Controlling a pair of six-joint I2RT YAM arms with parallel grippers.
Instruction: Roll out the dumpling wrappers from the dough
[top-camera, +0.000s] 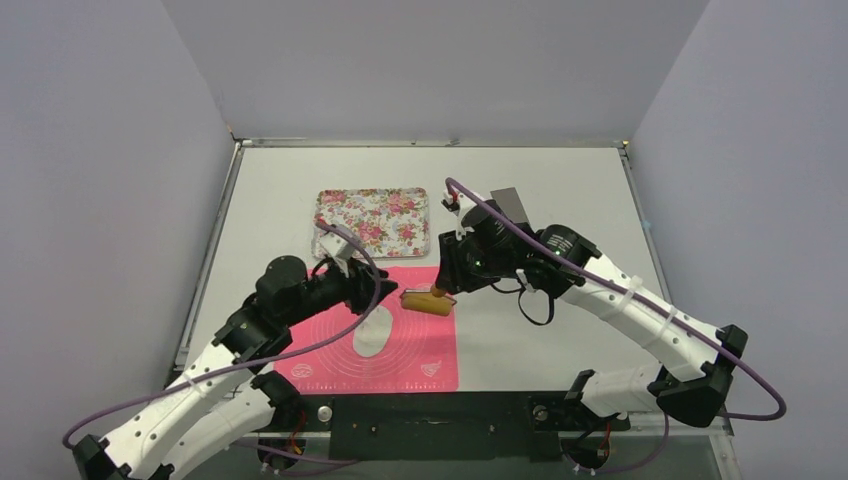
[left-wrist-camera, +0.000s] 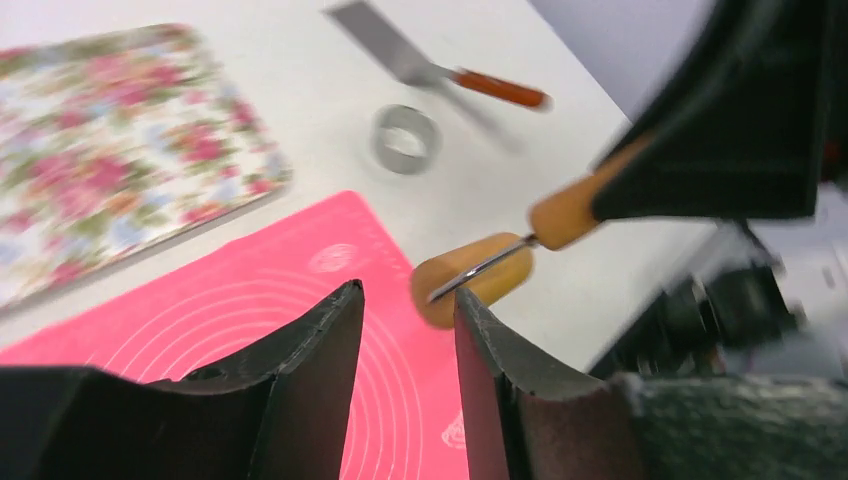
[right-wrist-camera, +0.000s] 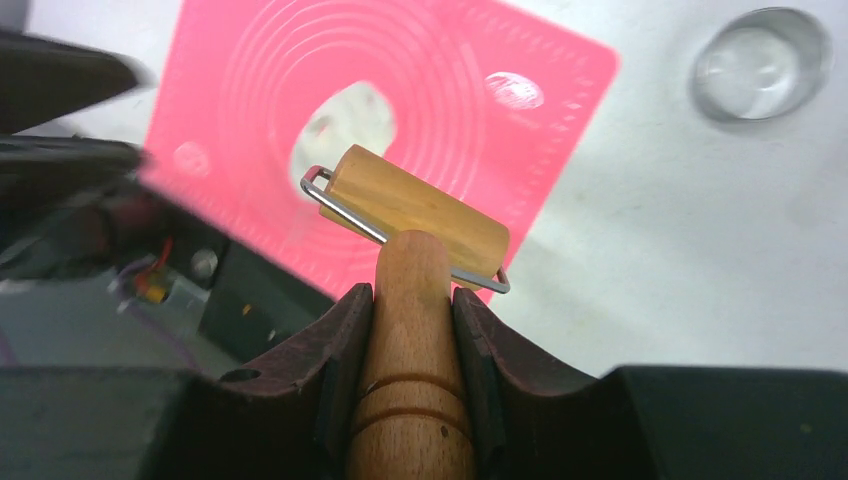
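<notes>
A wooden-handled roller (top-camera: 426, 302) is in my right gripper (top-camera: 442, 275), which is shut on its handle (right-wrist-camera: 410, 300). The roller is held above the pink silicone mat (top-camera: 315, 375), on which a pale oval piece of dough (top-camera: 372, 338) lies. My left gripper is just left of the roller in the top view, its fingers parted with nothing seen between them.
A floral tray (top-camera: 370, 215) lies behind the mat. The left wrist view shows a metal ring (left-wrist-camera: 405, 160) and a scraper (left-wrist-camera: 500, 88) with a wooden handle on the table.
</notes>
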